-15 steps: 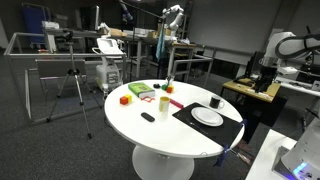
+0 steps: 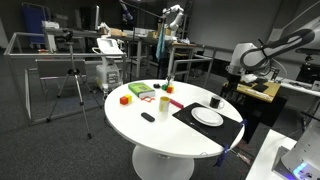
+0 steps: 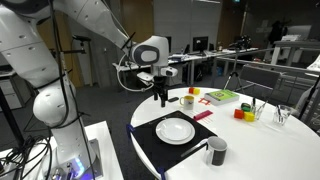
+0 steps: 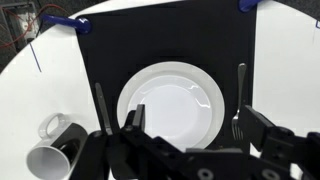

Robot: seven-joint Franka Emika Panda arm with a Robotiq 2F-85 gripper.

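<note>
A white plate (image 4: pixel 172 108) lies on a black mat (image 4: pixel 145 42), with a fork (image 4: pixel 238 102) on one side and a knife (image 4: pixel 102 108) on the other. Past the knife, a black-and-white mug (image 4: pixel 56 147) stands on the white table. My gripper (image 3: pixel 160 98) is up in the air above the table near the mat. Its fingers (image 4: pixel 137 118) are spread apart at the bottom of the wrist view, and nothing shows between them; the gripper is open. The gripper hides the plate's lower edge there.
A pale cup (image 2: pixel 164 103), a dark object (image 2: pixel 148 117), a red object (image 3: pixel 206 118), coloured blocks (image 2: pixel 126 100) and a green box (image 3: pixel 222 96) occupy the rest of the table. Blue clamps (image 4: pixel 66 21) sit at the mat's edges. Table space left of the cup has a dark object and coloured blocks on it.
My arm has swung leftward in exterior view 1, from the right edge of the picture towards the table. The objects on the table have stayed put.
</note>
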